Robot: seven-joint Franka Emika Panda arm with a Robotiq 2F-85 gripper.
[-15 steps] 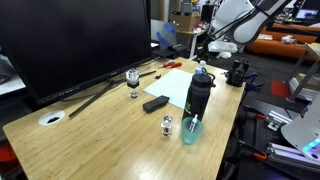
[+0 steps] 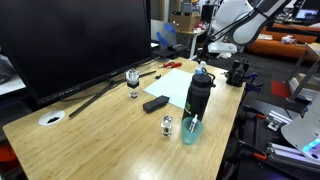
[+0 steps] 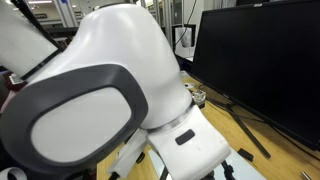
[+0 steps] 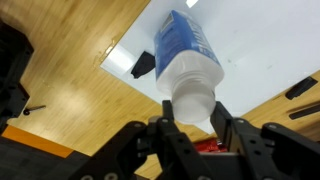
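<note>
A bottle with a blue label and a rounded white cap sits in the wrist view, cap end toward the camera. My gripper is shut on it, with its dark fingers at either side of the cap. Beneath the bottle lies a white sheet on the wooden table. How far the bottle's base is above the sheet cannot be told. In exterior view 2 the large white arm hides most of the workspace.
In exterior view 1 a tall black container stands beside a pale green container. A black case and small silver items lie left of them. The monitor borders the back. Bare table lies at the front left.
</note>
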